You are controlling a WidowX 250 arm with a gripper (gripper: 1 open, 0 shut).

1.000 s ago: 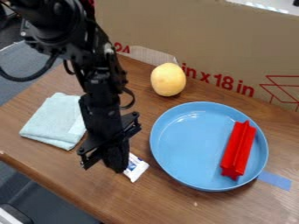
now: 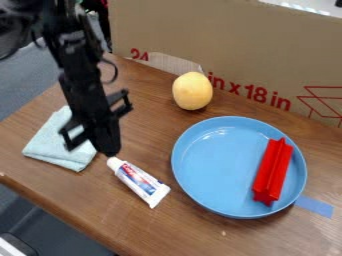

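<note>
My gripper (image 2: 104, 140) hangs over the left part of the wooden table, its tip just above the upper end of a white toothpaste tube (image 2: 139, 183) and beside a folded light-blue cloth (image 2: 51, 150). It looks shut, with nothing visible between its fingers. The tube lies diagonally, left of a blue plate (image 2: 210, 170). A red object (image 2: 273, 171) lies on the plate's right side.
A yellow round fruit (image 2: 191, 91) sits behind the plate. A cardboard box (image 2: 241, 50) runs along the back. The table (image 2: 174, 235) is clear at the front, with a blue tape strip at the right.
My gripper has moved up and to the left, away from over the toothpaste tube, which now shows fully. The plate, fruit and cloth look unmoved.
</note>
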